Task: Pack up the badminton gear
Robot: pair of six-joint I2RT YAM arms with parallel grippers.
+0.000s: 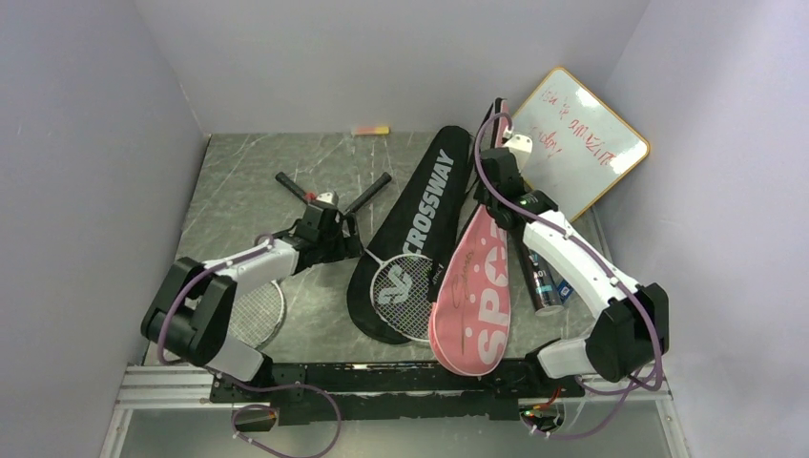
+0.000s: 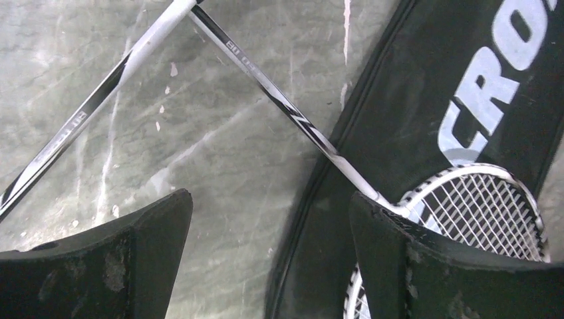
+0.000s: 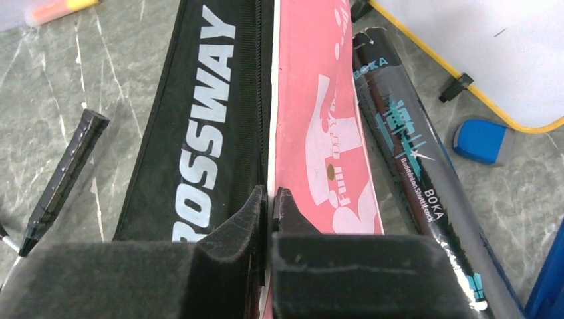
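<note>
Two badminton rackets lie crossed. One racket's strung head (image 1: 402,296) rests on the black CROSSWAY bag (image 1: 405,219); the other racket's head (image 1: 253,313) is at the left, partly behind my left arm. Open and empty, my left gripper (image 1: 355,250) is above the first racket's shaft (image 2: 282,100), which runs toward its right finger in the left wrist view. The pink bag (image 1: 472,296) lies over the black bag's right side. My right gripper is shut on the pink bag's edge near its upper part. A shuttlecock tube (image 3: 419,166) lies right of it.
A whiteboard (image 1: 577,138) leans in the back right corner. Beside the tube lies a small blue block (image 3: 480,141). A yellow-and-pink piece (image 1: 370,130) sits at the back edge. Bare table (image 1: 238,172) is at the back left.
</note>
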